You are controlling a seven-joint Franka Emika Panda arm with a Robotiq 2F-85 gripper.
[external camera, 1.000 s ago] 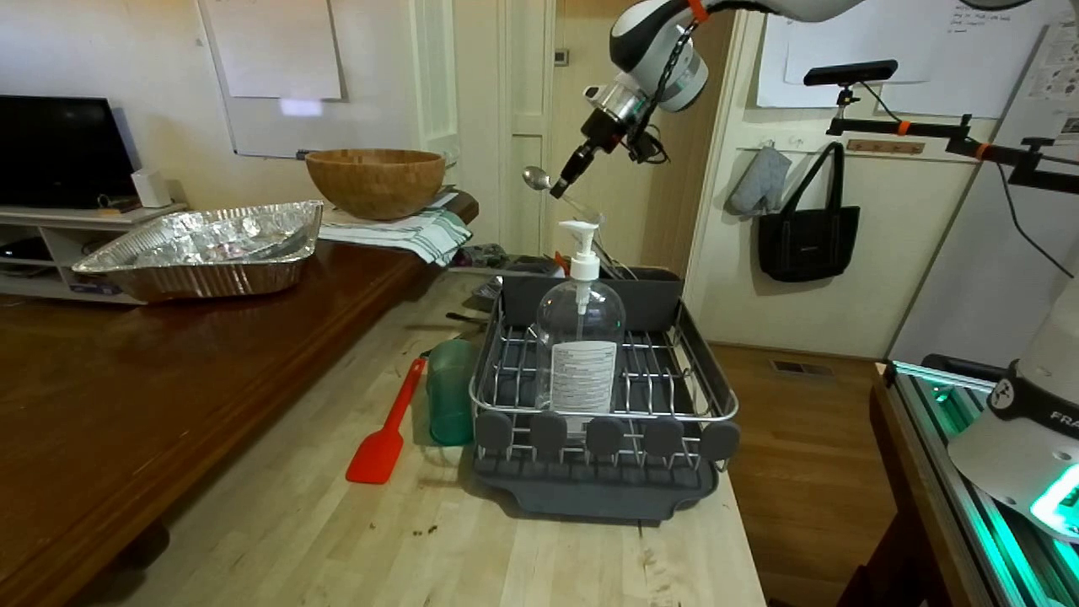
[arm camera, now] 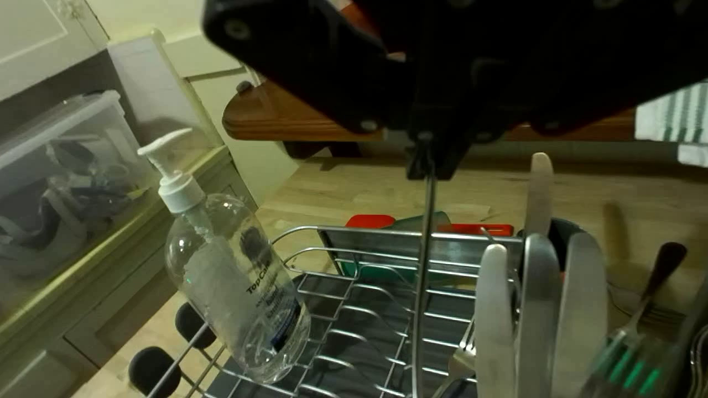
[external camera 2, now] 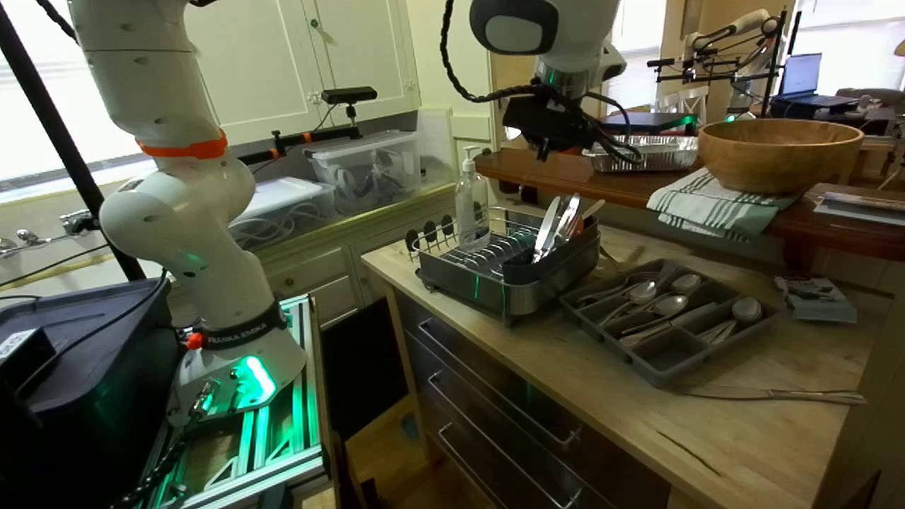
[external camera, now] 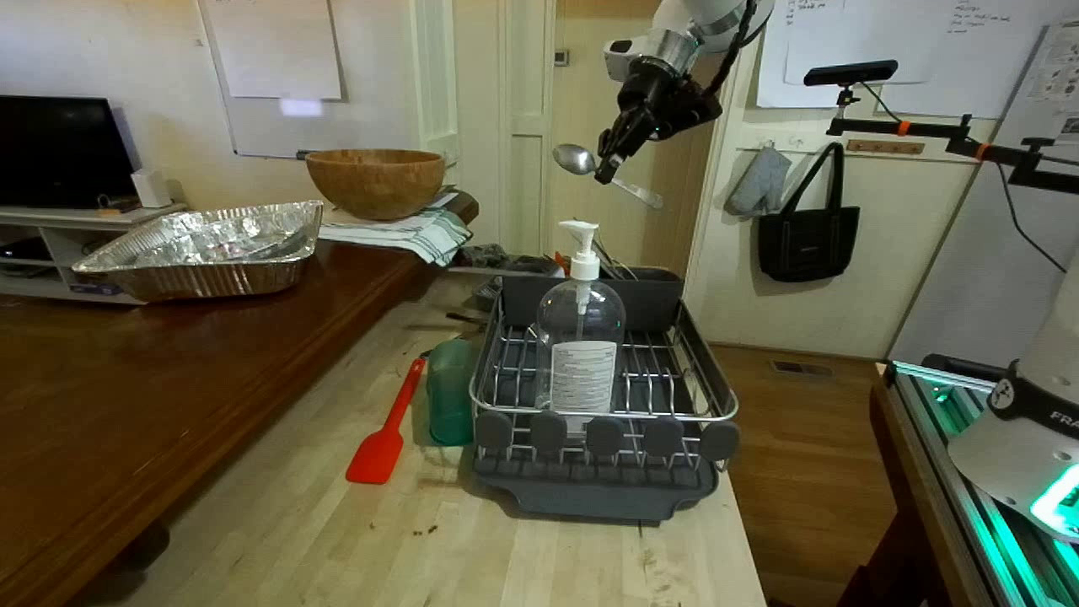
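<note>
A metal spoon (external camera: 574,158) is held in the air by my gripper (external camera: 608,170), which is shut on it between bowl and handle end. In the wrist view the spoon's handle (arm camera: 425,265) runs down edge-on from the gripper, with the rack beyond it. Exterior view 2 shows my gripper (external camera 2: 543,151) above the dish rack's cutlery end, and I cannot make out the spoon there. The grey dish rack (external camera: 705,354) carries a clear pump bottle (external camera: 583,334). Upright knives (arm camera: 541,318) and forks fill the rack's cutlery holder.
A grey cutlery tray (external camera 2: 670,352) with several spoons and forks lies beside the rack. A knife (external camera 2: 789,395) rests on the counter. The red spatula (external camera: 387,435) and green cup (external camera: 451,393) are along the rack's side. A wooden bowl (external camera 2: 776,157) stands on the higher table.
The spoon's handle lies flatter there. Rack and bottle are unmoved.
</note>
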